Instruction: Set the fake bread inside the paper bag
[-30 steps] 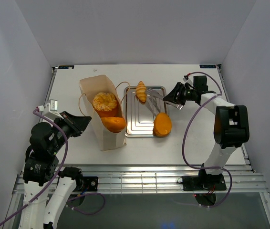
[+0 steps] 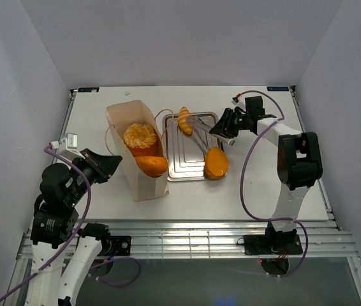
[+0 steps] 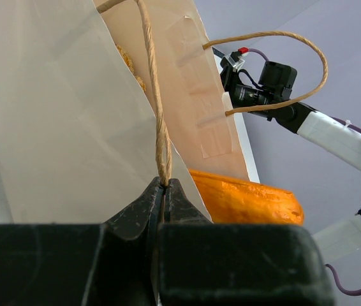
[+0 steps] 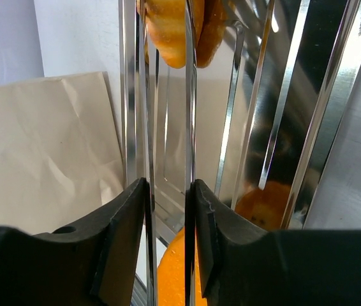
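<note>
The paper bag (image 2: 148, 189) stands open at centre left, with a round golden bread (image 2: 140, 136) and an orange long loaf (image 2: 152, 166) showing in it. My left gripper is shut on the bag's twisted handle (image 3: 157, 108). Metal tongs (image 2: 199, 122) are squeezed between the fingers of my right gripper, one tong arm against each finger. Their far ends reach a croissant (image 2: 184, 121) at the tray's upper left; whether they grip it is unclear. A rounded orange bread (image 2: 216, 164) lies at the tray's lower right corner.
The silver tray (image 2: 180, 172) lies directly right of the bag, close to its side. White table (image 2: 263, 185) is clear to the right of the tray. The bag's right handle (image 2: 169, 111) arches towards the croissant.
My right gripper, the tongs and the croissant have shifted left and slightly up in the top view. The tray and the rounded bread have slid a little the same way. The left arm is still.
</note>
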